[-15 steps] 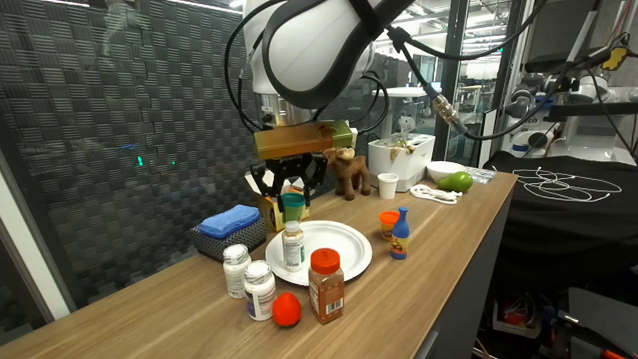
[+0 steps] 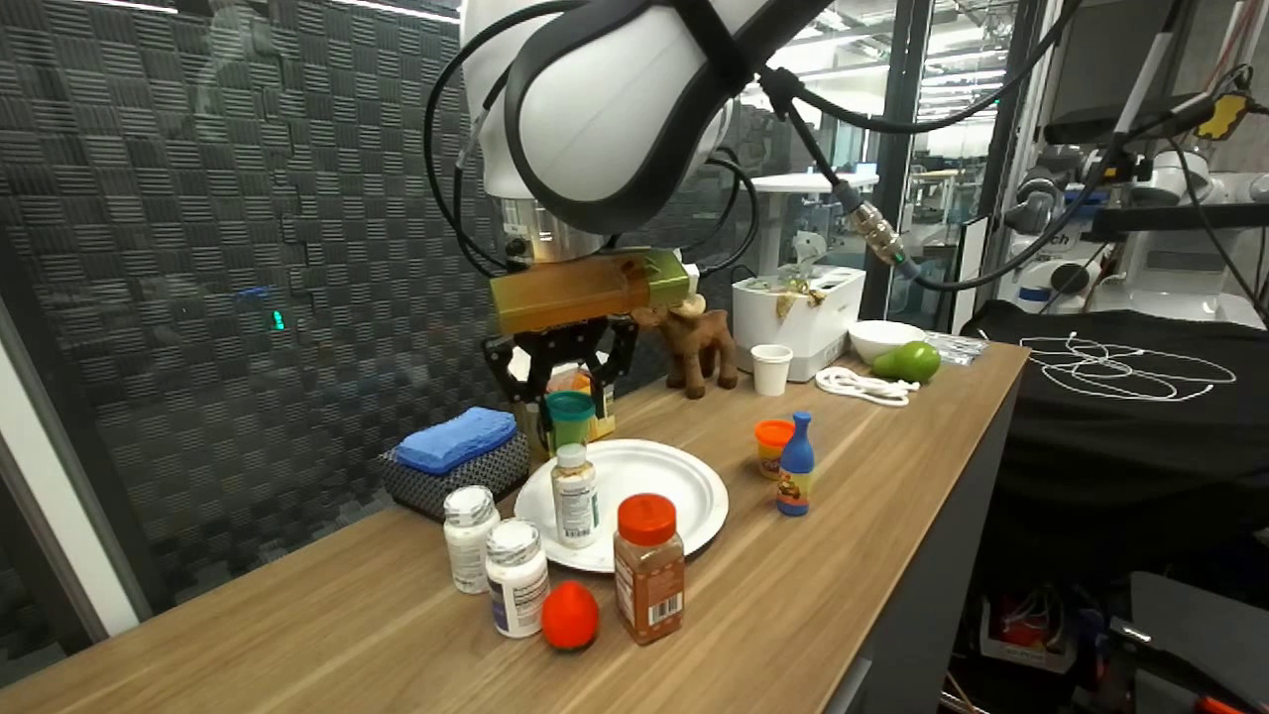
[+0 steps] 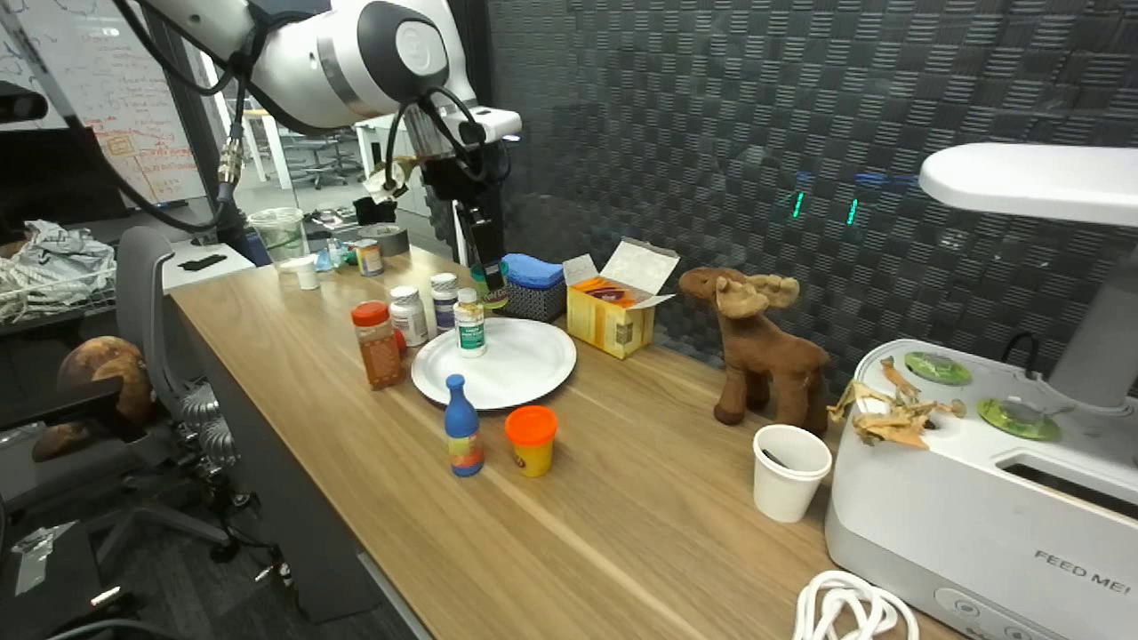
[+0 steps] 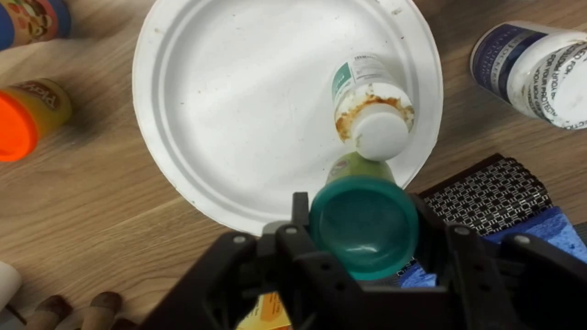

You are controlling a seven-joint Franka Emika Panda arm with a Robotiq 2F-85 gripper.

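Observation:
My gripper (image 2: 572, 416) is shut on a green-lidded tub (image 2: 572, 409), its fingers at either side of the lid. In the wrist view, the tub's lid (image 4: 363, 225) faces the camera, with part of its yellow-green body (image 4: 357, 167) showing over the rim of the white plate (image 4: 242, 99). A white-capped bottle (image 4: 374, 104) stands upright on that plate, close beside the tub; whether the two touch, I cannot tell. Exterior view 2 shows the tub (image 3: 491, 288) behind the bottle (image 3: 470, 324), at the plate's far edge. Its underside is hard to make out.
Two white bottles (image 2: 518, 579), a red ball (image 2: 570, 615) and a red-lidded spice jar (image 2: 649, 571) crowd the plate's near side. A dark basket with a blue cloth (image 2: 455, 439) and a yellow box (image 3: 610, 320) flank the gripper. Clear wood lies right of the blue bottle (image 2: 796, 464).
My gripper, still holding the tub, has moved slightly left in exterior view 1. The plate and the bottle on it have shifted a little the same way.

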